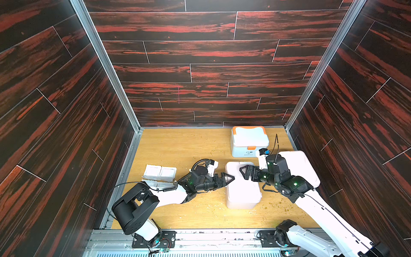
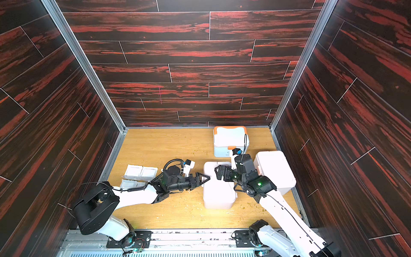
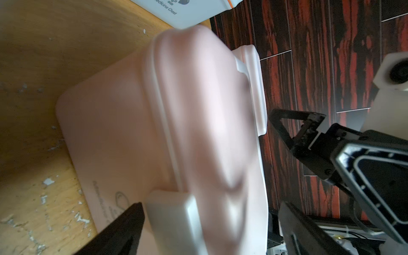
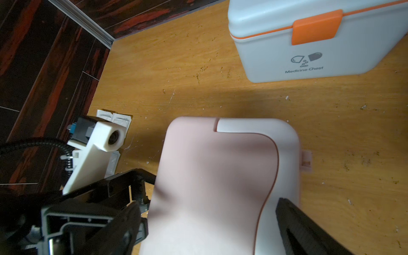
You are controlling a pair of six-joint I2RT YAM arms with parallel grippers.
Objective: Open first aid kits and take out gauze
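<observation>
Between my two arms stands a closed pink first aid kit (image 1: 243,190) with a white strip along its lid. From the left, my left gripper (image 1: 229,178) reaches its side; in the left wrist view its open fingers (image 3: 123,229) are spread near a pale latch (image 3: 174,216) on the kit. Above the lid, in the right wrist view, my right gripper is open with the kit's top below its fingers. Neither gripper holds anything. A second pink kit (image 2: 276,171) stands at the right, partly behind the right arm. No gauze can be told apart inside; the lid hides the contents.
A blue-white medicine chest (image 4: 306,59) with an orange latch stands at the back. Several white packets (image 1: 159,172) lie at the left, partly under the left arm. The table's back left and front middle are clear.
</observation>
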